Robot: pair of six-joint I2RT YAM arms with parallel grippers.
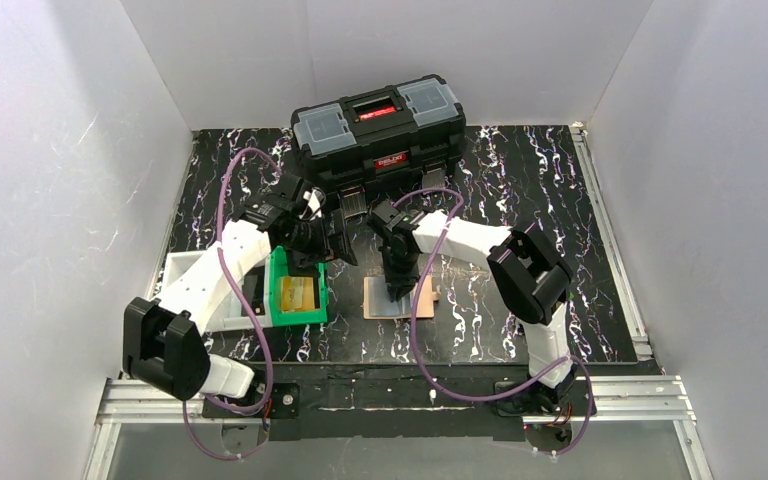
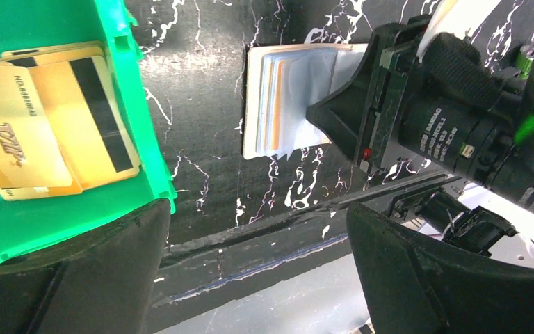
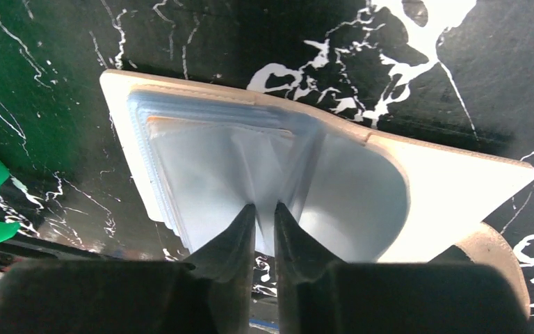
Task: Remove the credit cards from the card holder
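Note:
The tan card holder (image 3: 459,184) lies spread on the dark table, its clear sleeves (image 3: 201,167) facing up. A thin orange edge (image 2: 276,118) shows among the sleeves in the left wrist view. My right gripper is over the sleeves, its fingertips almost together on a creased fold of clear plastic. Whether a card is caught in that fold cannot be made out. Gold cards (image 2: 59,125) lie overlapped inside the green bin (image 2: 132,104). My left gripper stands open beside that bin, nothing between its fingers.
A white bin (image 1: 228,318) adjoins the green one on the left. At the back stands a black toolbox (image 1: 380,130). The right side of the table (image 1: 535,190) is clear beyond the right arm.

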